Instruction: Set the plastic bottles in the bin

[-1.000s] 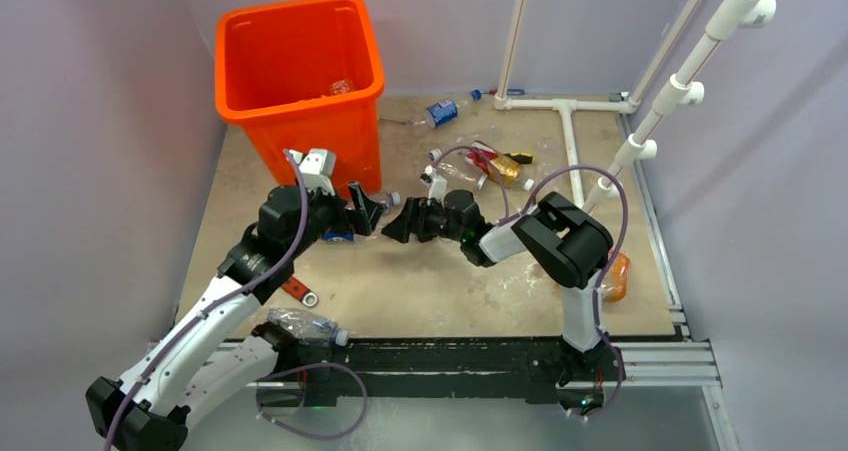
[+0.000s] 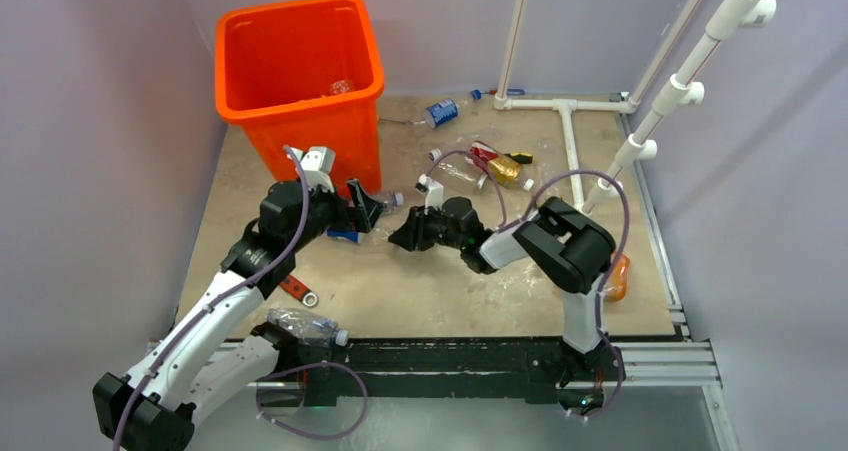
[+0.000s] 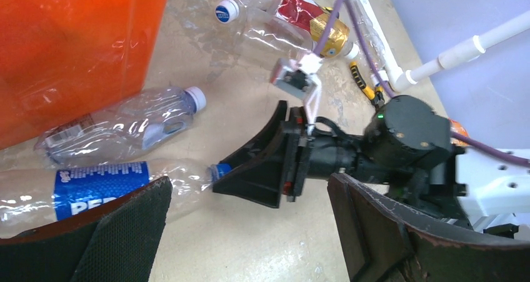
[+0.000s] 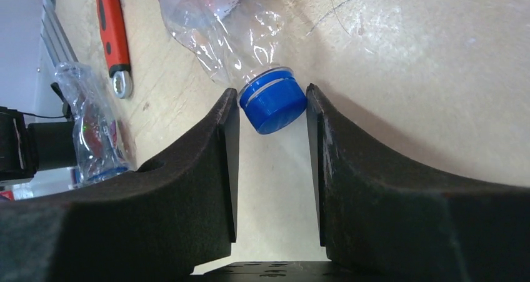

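My right gripper (image 2: 398, 236) is shut on the blue cap (image 4: 272, 105) of a clear Pepsi bottle (image 3: 100, 191), which lies on the board. Another clear bottle (image 3: 125, 125) lies behind it, beside the orange bin (image 2: 300, 136). My left gripper (image 2: 362, 206) hangs open above these two, holding nothing. More bottles (image 2: 497, 166) lie in a cluster right of the bin, one with a blue label (image 2: 442, 113) at the back. A crumpled bottle (image 2: 305, 326) lies at the front left, and plastic shows inside the bin.
A red-handled tool (image 2: 297, 288) lies at the front left. White pipes (image 2: 572, 151) frame the back and right, and an orange item (image 2: 615, 276) lies at the right edge. The board's front middle is clear.
My right gripper has moved slightly right and down in the top view and is on the Pepsi bottle's cap. My left gripper has barely moved.
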